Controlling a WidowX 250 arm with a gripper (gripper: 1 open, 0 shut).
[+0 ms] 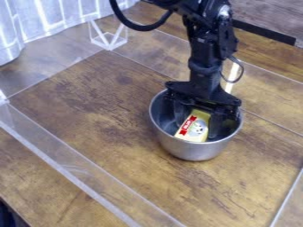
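Observation:
A steel pot (194,151) stands on the wooden table. Inside it lies a small pale yellow box (194,129) with a red label and a round printed figure, tilted. My black gripper (204,110) reaches down into the pot over the box's upper end; its fingertips are dark against the pot's interior, and whether they grip the box is hard to see.
The bare wooden table (83,106) is free to the left and front. A clear plastic rim runs along the left. A clear plastic stand (106,34) is at the back left, and a pale upright object (233,78) is behind the pot.

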